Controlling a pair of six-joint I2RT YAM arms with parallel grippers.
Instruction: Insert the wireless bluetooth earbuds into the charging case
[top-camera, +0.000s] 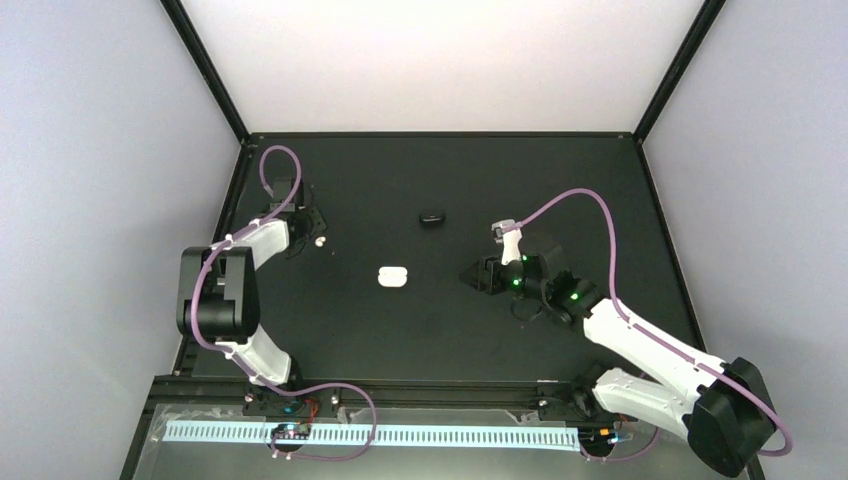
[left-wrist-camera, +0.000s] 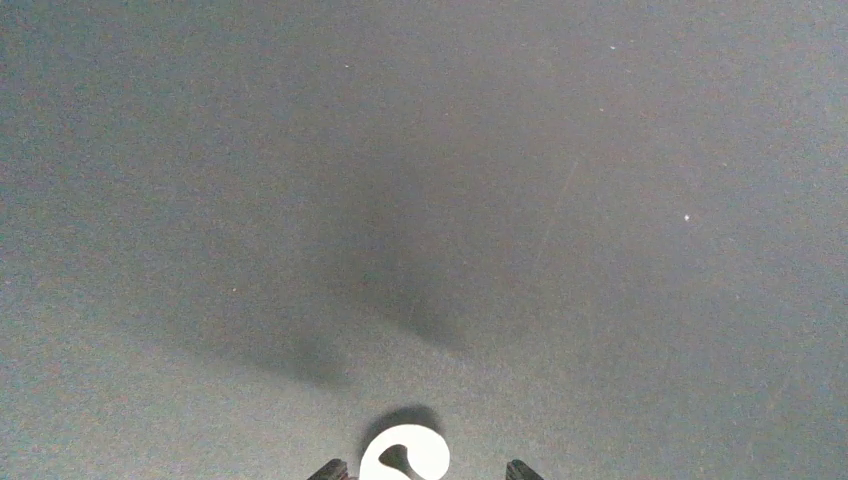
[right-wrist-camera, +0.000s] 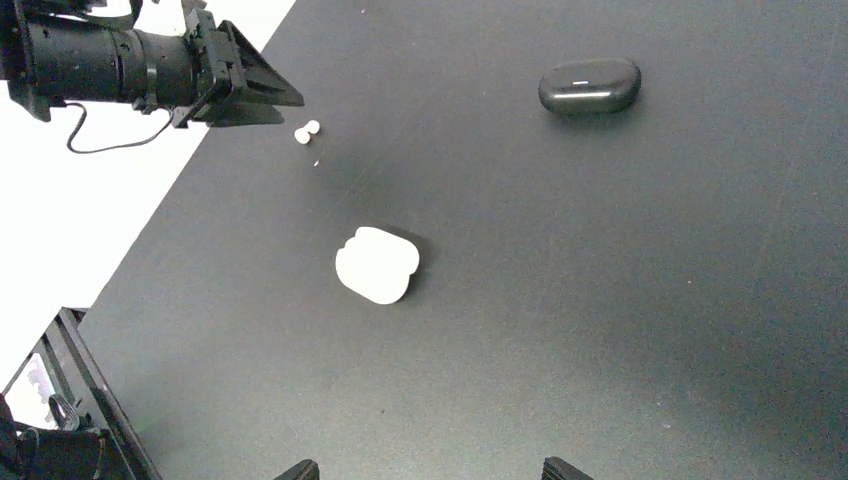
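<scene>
A small white earbud piece (left-wrist-camera: 430, 455) with a curled outline lies on the mat at the bottom of the left wrist view, between the spread fingertips and apart from both. My left gripper (top-camera: 318, 217) points down over the far left of the mat, fingers apart and empty. Near the middle rests a white rounded case-like object (top-camera: 393, 276), its inside blown out by glare. Behind it is a glossy black oval case (right-wrist-camera: 590, 86), looking shut. My right gripper (top-camera: 466, 277) hangs right of the white object, open, with nothing between its fingers.
The dark mat (top-camera: 420, 335) is bare in front of the white object and along the back. The left side wall (top-camera: 100, 200) stands close to my left arm. A wide clear gap separates the two arms.
</scene>
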